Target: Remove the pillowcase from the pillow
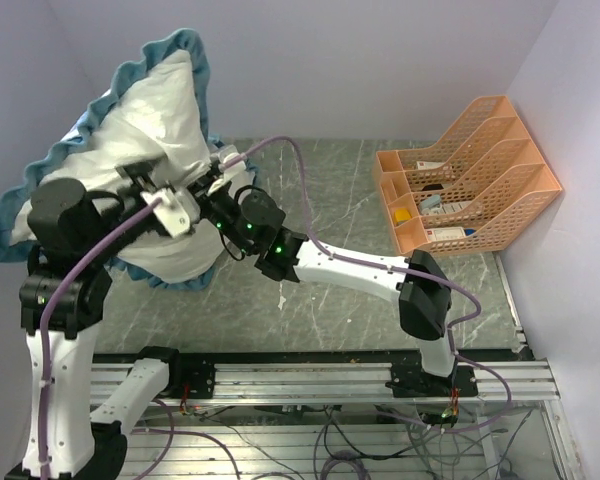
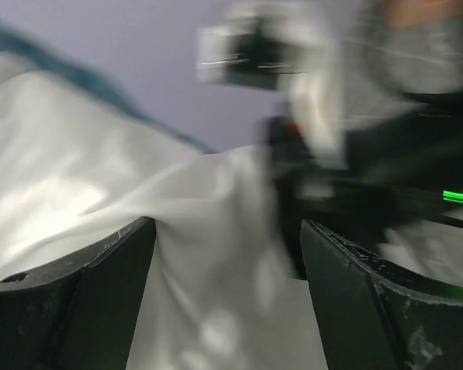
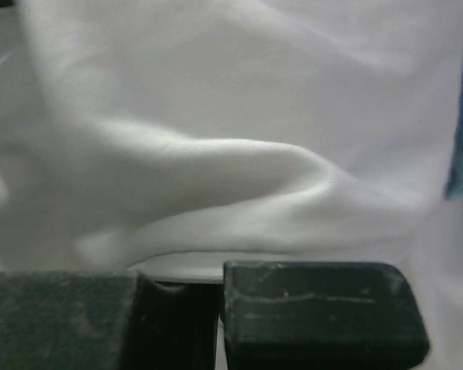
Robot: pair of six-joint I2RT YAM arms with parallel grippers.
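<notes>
The pillow [image 1: 145, 125] stands bunched and tilted at the back left, its white fabric [image 2: 77, 193] edged by a blue ruffled border [image 1: 185, 42]. Blurred in the top view, my left gripper is open against the white side, its fingers [image 2: 108, 301] apart with loose cloth between and beyond them. My right gripper is shut at the pillow's right side, where a fold of white cloth runs to its fingertips and a thin pale strip shows between them. The fingertips' exact hold is partly hidden in the top view.
An orange mesh organizer [image 1: 470, 185] with small items stands at the right. Bare grey tabletop [image 1: 340, 190] lies between it and the pillow. Both arms are close together, with purple hoses [image 1: 310, 215] looping over them.
</notes>
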